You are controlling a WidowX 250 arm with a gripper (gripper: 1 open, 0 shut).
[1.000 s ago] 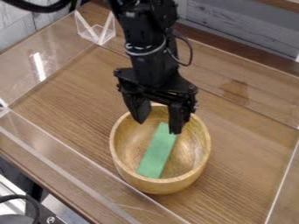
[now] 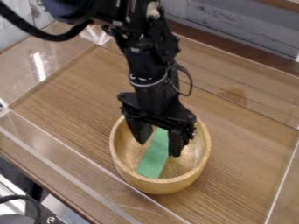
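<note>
A tan bowl (image 2: 181,178) sits on the wooden tabletop, holding a green strip-like object (image 2: 153,160). My black gripper (image 2: 159,138) reaches down from the top of the view into the bowl, its fingers open on either side of the upper end of the green object. Part of that object and of the bowl's back is hidden behind the gripper.
The wooden table (image 2: 65,109) is clear to the left and right of the bowl. A white wall stands at the back, and black cables cross the top left and lower left corners.
My gripper has come lower and toward the front, further over the green object in the bowl. The bowl looks unmoved.
</note>
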